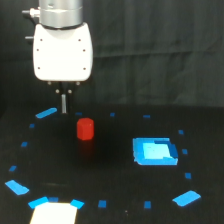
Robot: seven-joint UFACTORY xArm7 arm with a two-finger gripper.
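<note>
A small red block (85,129) stands on the black surface left of centre. My gripper (65,110) points down from the upper left, its tips to the left of the red block and higher in the picture. No contact with the block shows. The fingers are small and dark, so whether they are open or shut is unclear, and no held object can be made out. To the right sits a shallow blue-edged tray (137,147) with a pale area inside.
A cream-coloured square (53,214) lies at the bottom left edge. Blue tape strips (186,198) and small blue marks are spread over the dark surface. Between the red block and the tray the surface is clear. A dark curtain (150,60) hangs behind.
</note>
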